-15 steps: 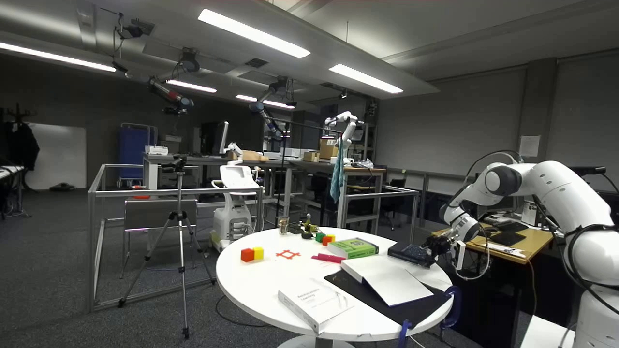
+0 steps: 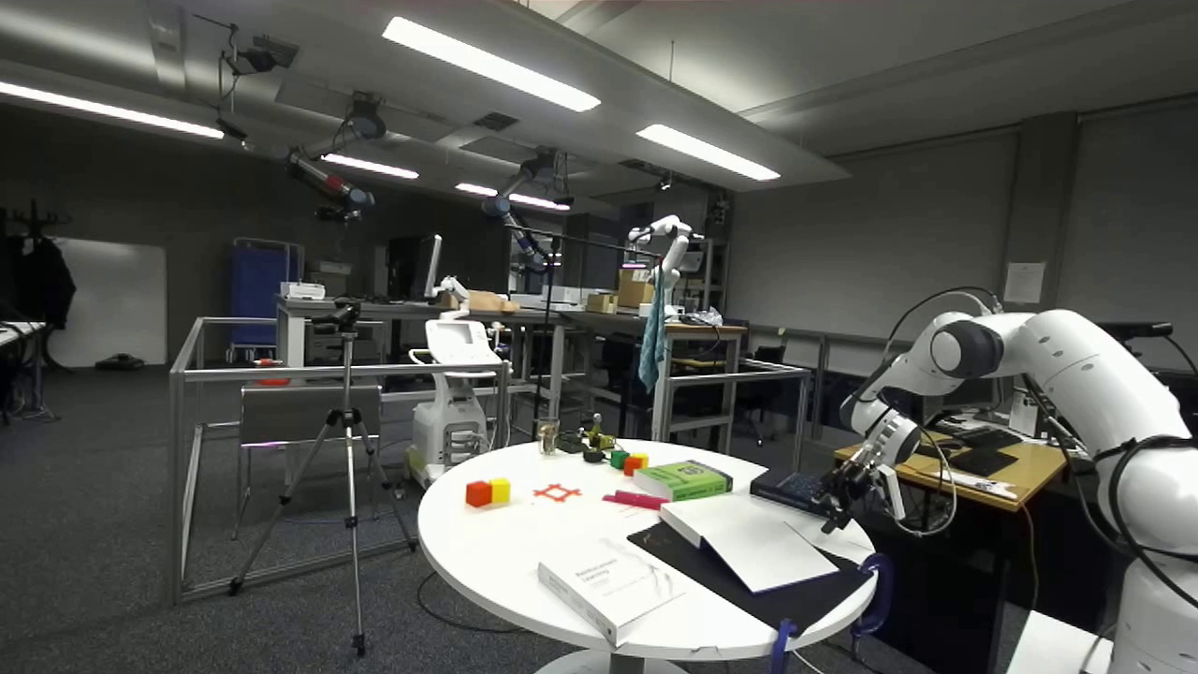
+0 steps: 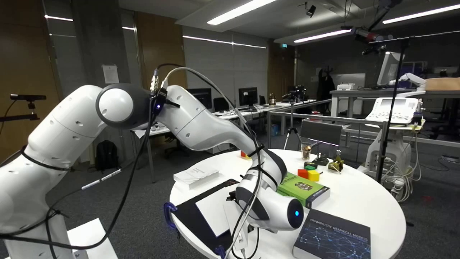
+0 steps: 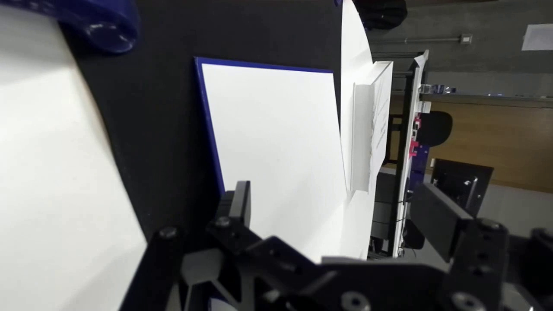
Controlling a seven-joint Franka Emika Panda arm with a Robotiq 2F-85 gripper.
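Note:
My gripper stands open in the wrist view, its two dark fingers [image 4: 241,203] wide apart and no object held between them. Below and beyond the fingers lies a white sheet-like panel with a blue edge [image 4: 274,129], seemingly the opened cover of a book. In exterior view 1 this panel [image 2: 775,552] slopes from a white book block [image 2: 702,517] onto a black mat [image 2: 719,584]. There the gripper [image 2: 833,519] hovers near the panel's right side; contact cannot be made out. In exterior view 2 the arm hides most of the gripper.
Around the panel are a white book [image 2: 612,584], a green book [image 2: 682,481] and a dark blue book [image 3: 334,235]. Blue clamps [image 2: 879,595] grip the table edge. Coloured blocks [image 2: 488,492] and small items stand farther off; the table's left side [image 2: 483,550] is mostly bare.
In exterior view 1 my gripper has moved down and slightly forward from beside the dark blue book toward the white panel, pointing more downward. The books look unmoved.

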